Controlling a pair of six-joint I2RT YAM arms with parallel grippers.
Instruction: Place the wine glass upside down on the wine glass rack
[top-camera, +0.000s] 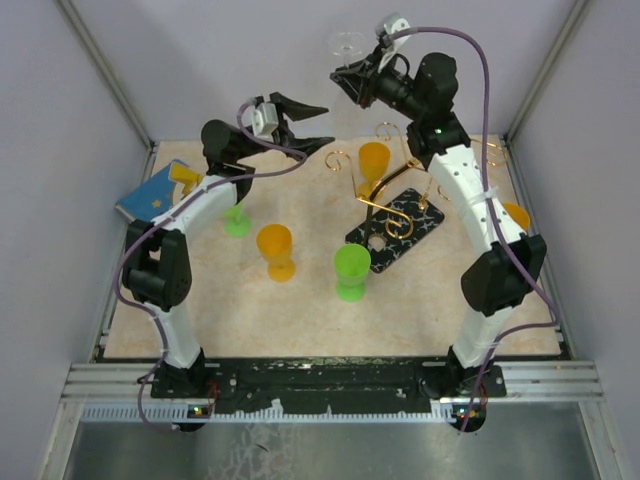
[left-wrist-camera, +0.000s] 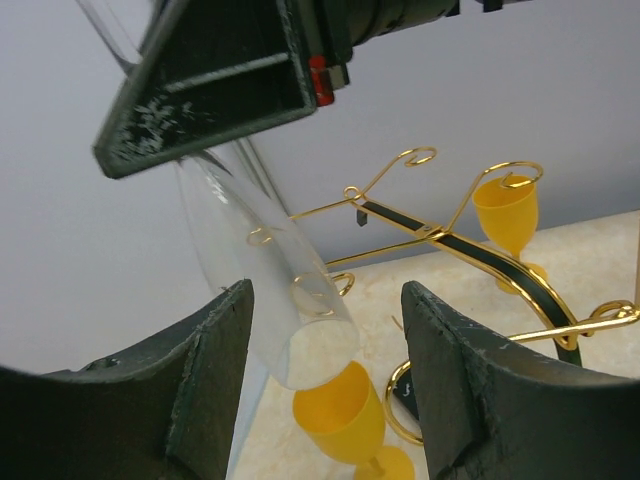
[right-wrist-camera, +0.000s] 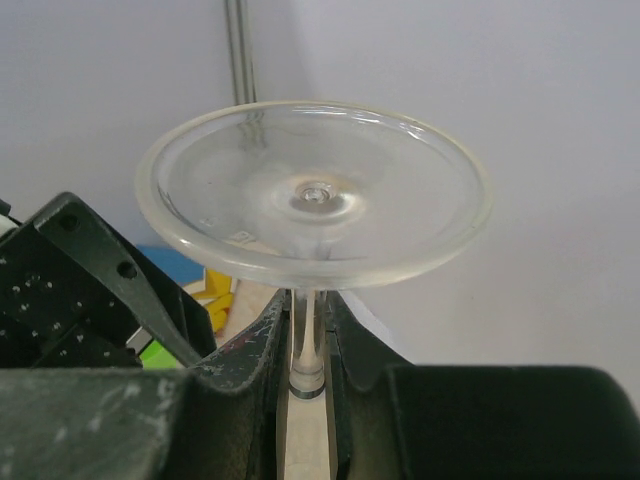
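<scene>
A clear wine glass (top-camera: 347, 45) is upside down in my right gripper (top-camera: 349, 76), which is shut on its stem; the round base (right-wrist-camera: 313, 230) fills the upper right wrist view, and the bowl (left-wrist-camera: 275, 280) hangs in the left wrist view. My left gripper (top-camera: 314, 126) stands open to the left of and below it, nothing between its fingers. The gold wine glass rack (top-camera: 382, 210), with curled hooks, stands on a dark marbled board below and to the right of the glass.
Orange cups (top-camera: 275, 250) and green cups (top-camera: 351, 270) stand around the rack, one orange among its hooks (top-camera: 374, 156). A blue object (top-camera: 150, 193) with yellow parts lies far left. The front middle of the table is clear.
</scene>
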